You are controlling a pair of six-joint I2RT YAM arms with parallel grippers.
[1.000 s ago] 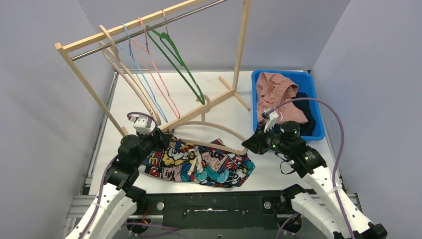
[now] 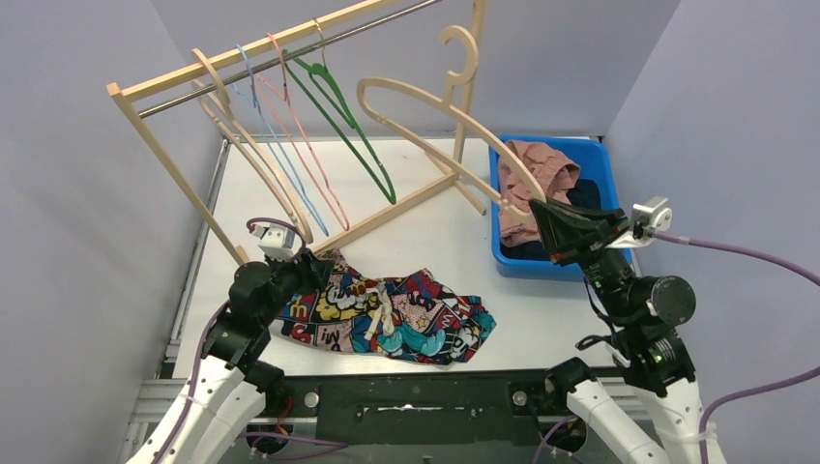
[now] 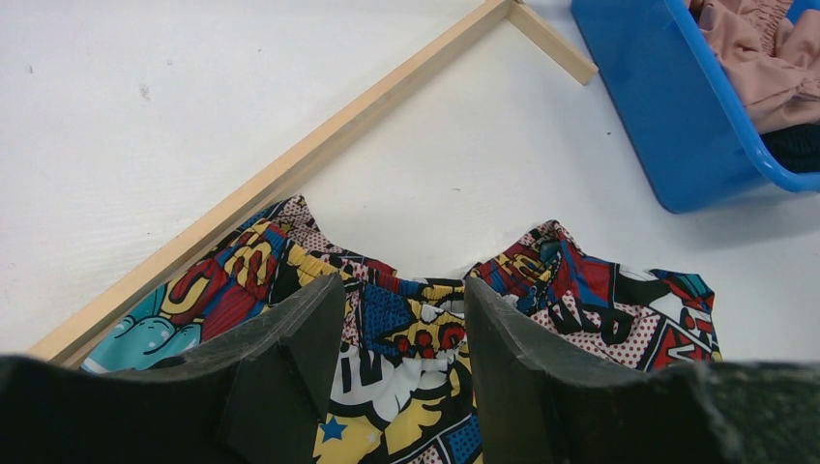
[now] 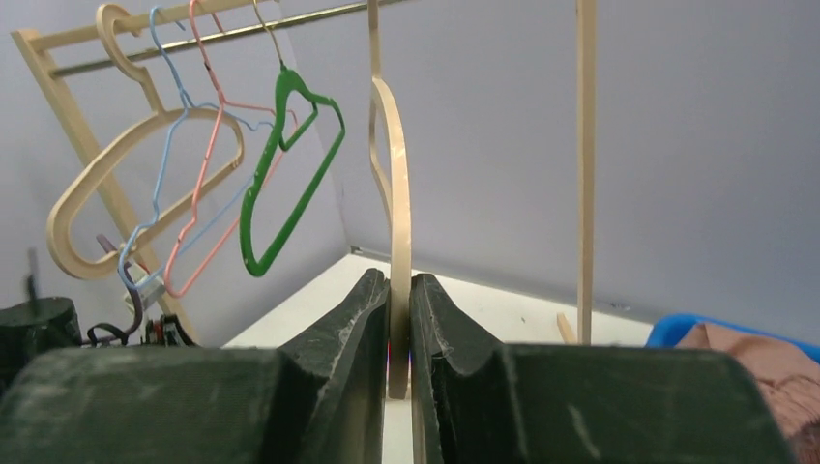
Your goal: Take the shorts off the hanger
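Observation:
The patterned shorts lie spread on the white table, clear of any hanger. Raised well above the table is a bare wooden hanger, one end of it clamped in my right gripper. In the right wrist view that hanger stands on edge between the fingers. At the shorts' left end is my left gripper. The left wrist view shows its fingertips apart, with the shorts beneath and nothing visibly gripped.
Several hangers, including a green one and a pink one, hang from the wooden rack at the back left. A blue bin holding a pink garment stands at the back right. Bare table lies between rack and bin.
The right gripper has risen and moved right, carrying the wooden hanger up from over the shorts toward the rack's right end. The left arm and the shorts stay in place.

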